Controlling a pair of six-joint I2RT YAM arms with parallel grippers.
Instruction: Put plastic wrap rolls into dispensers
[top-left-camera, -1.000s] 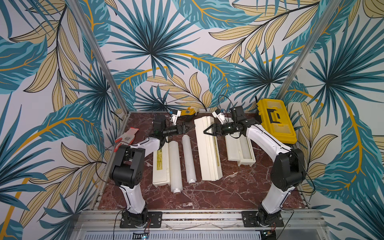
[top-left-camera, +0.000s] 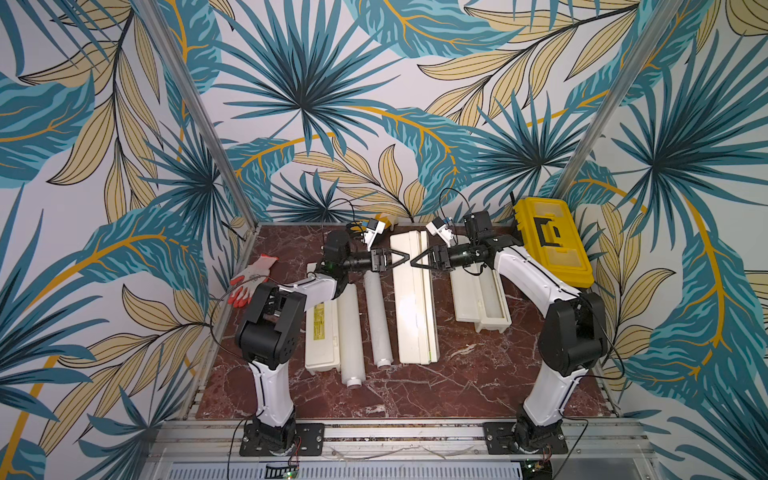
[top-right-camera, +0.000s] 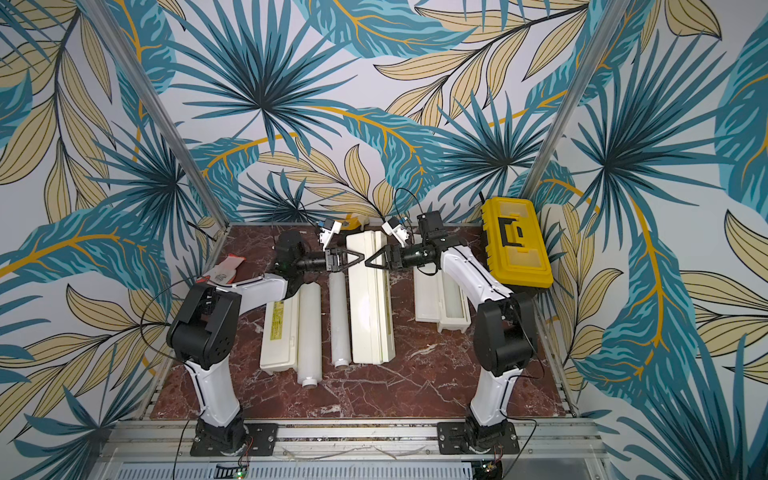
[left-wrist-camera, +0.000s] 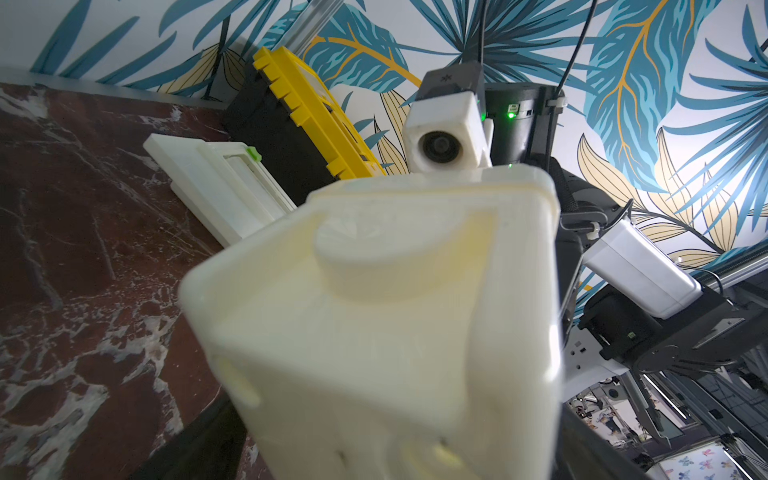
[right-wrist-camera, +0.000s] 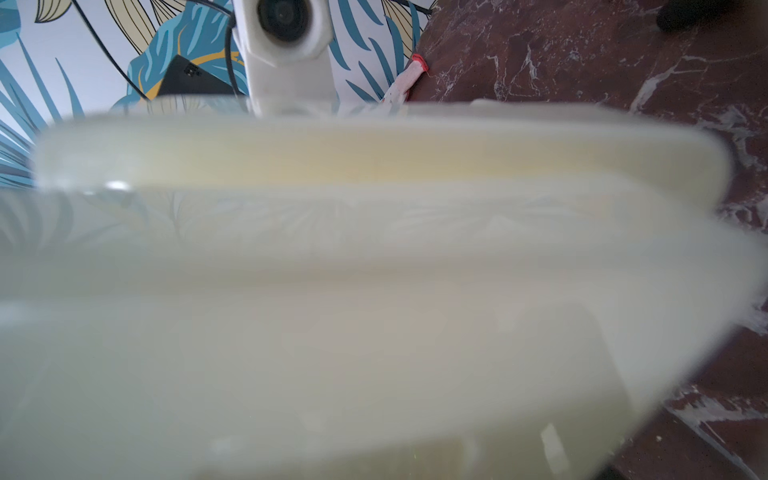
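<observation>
A long cream dispenser (top-left-camera: 412, 316) lies in the middle of the table, pointing away from me. My left gripper (top-left-camera: 407, 257) and right gripper (top-left-camera: 413, 261) face each other over its far part, both open. The left wrist view shows the dispenser's end (left-wrist-camera: 384, 336) filling the space ahead, with blurred dark fingers (left-wrist-camera: 212, 452) low at the sides. In the right wrist view its long side (right-wrist-camera: 336, 336) hides my fingers almost fully. Two whitish wrap rolls, one thicker (top-left-camera: 351, 336) and one thinner (top-left-camera: 378, 324), lie to the left. Beyond them is another dispenser (top-left-camera: 322, 344) with a yellow label.
An open white dispenser (top-left-camera: 465, 300) lies right of the middle one, partly under my right arm. A yellow toolbox (top-left-camera: 552, 240) stands at the back right, a glove (top-left-camera: 254, 276) at the back left. The table's front strip is clear.
My left gripper has moved right, up to the middle dispenser. That dispenser has turned slightly, and the yellow label on its right side has gone from sight. The right gripper has barely shifted.
</observation>
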